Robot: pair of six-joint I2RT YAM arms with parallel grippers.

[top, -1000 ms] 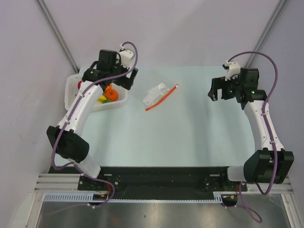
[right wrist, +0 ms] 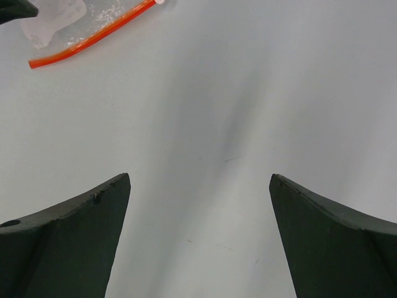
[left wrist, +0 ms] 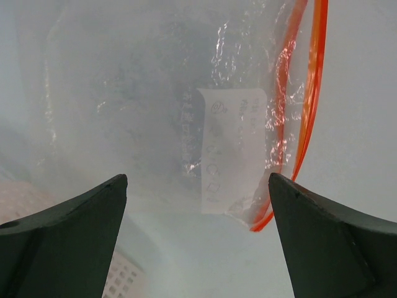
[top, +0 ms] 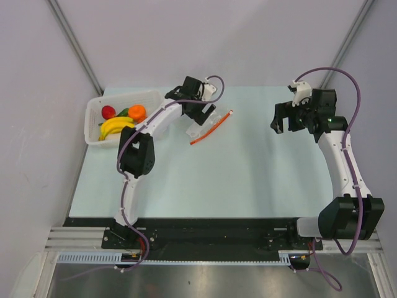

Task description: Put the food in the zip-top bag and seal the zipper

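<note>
A clear zip top bag (top: pixel 205 127) with an orange zipper (top: pixel 211 129) lies flat at the middle back of the table. My left gripper (top: pixel 201 110) is open just over it; in the left wrist view the bag (left wrist: pixel 155 124) spreads beneath both fingers, with nothing held. My right gripper (top: pixel 286 117) hangs open and empty at the right; its view shows bare table and part of the bag's orange zipper (right wrist: pixel 93 37). The food, a red item (top: pixel 108 112), bananas (top: pixel 115 126) and an orange fruit (top: pixel 136 112), sits in the white bin at left.
The white bin (top: pixel 93 139) stands at the back left, partly behind the left arm. The table's centre, front and right (top: pixel 236 174) are clear.
My left gripper has swung right from over the bin to above the bag and come lower. The right arm stays put.
</note>
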